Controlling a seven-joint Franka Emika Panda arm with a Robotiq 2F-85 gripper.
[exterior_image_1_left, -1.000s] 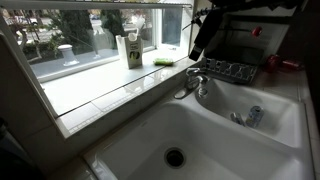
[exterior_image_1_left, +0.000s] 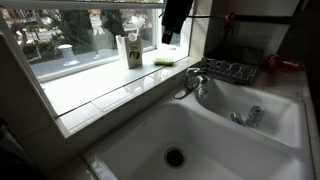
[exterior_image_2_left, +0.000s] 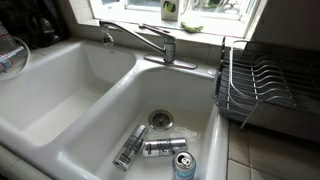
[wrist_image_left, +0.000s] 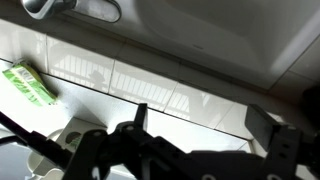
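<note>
My gripper is open in the wrist view, with its dark fingers (wrist_image_left: 141, 118) apart and nothing between them. In exterior view 1 the gripper's dark body (exterior_image_1_left: 175, 15) hangs high near the window, above the far part of the sill. A green packet-like item (exterior_image_1_left: 164, 62) lies on the sill below; the wrist view has this green item (wrist_image_left: 30, 83) at the left, outside the fingers. Three cans lie or stand in one sink basin: a lying can (exterior_image_2_left: 130, 147), another lying can (exterior_image_2_left: 165, 147) and an upright blue-topped can (exterior_image_2_left: 185, 165).
A pale carton or bag (exterior_image_1_left: 131, 50) stands on the sill. The faucet (exterior_image_2_left: 160, 42) rises behind the basins. A wire dish rack (exterior_image_2_left: 265, 85) sits beside the can-filled basin, and a red object (exterior_image_1_left: 287, 63) is behind it. The other basin (exterior_image_2_left: 60, 90) is empty.
The gripper has moved left in exterior view 1, from above the dish rack to over the window sill. Sink and sill objects look unmoved.
</note>
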